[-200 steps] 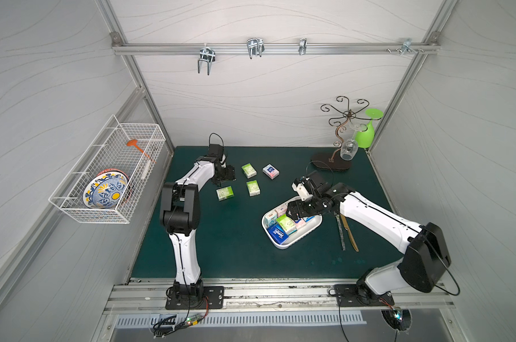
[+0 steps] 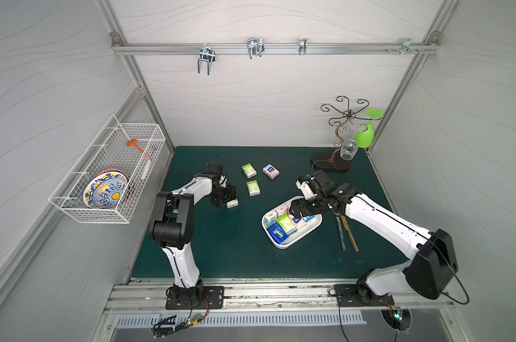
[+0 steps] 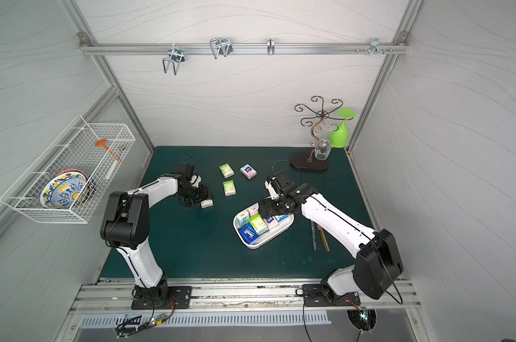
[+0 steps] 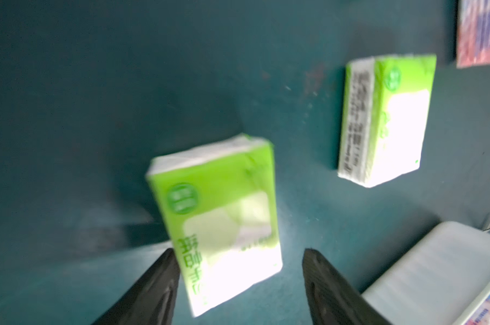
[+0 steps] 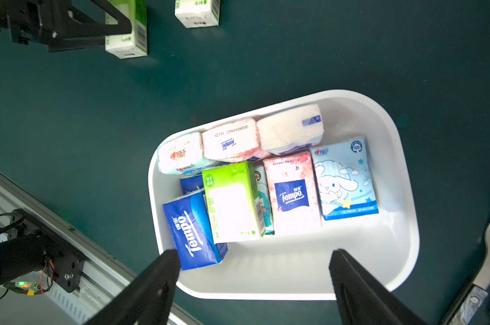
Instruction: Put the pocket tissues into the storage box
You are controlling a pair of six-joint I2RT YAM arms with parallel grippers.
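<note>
A green-and-white tissue pack (image 4: 223, 216) lies under my left gripper, partly covered by it in the top views. The left fingers stand apart around its lower end; the left finger (image 4: 163, 287) overlaps its edge, and no firm hold shows. Two more green packs, a nearer one (image 2: 253, 188) and a farther one (image 2: 248, 170), and a pink-and-blue pack (image 2: 270, 171) rest on the mat. My right gripper is open above the white storage box (image 5: 320, 281), nothing between its fingers. Inside are several packs, among them a green one (image 5: 231, 203) and a blue Tempo one (image 5: 190, 230).
Cutlery (image 2: 349, 233) lies right of the box. A dark stand (image 2: 331, 161) with a clear glass (image 2: 349, 149) and a green glass (image 2: 364, 135) is at the back right. A wire basket (image 2: 127, 213) hangs on the left wall. The front left mat is clear.
My left gripper has moved toward the front, onto the nearest green pack, which now shows a little farther front and right. The right arm has shifted slightly to the right over the box.
</note>
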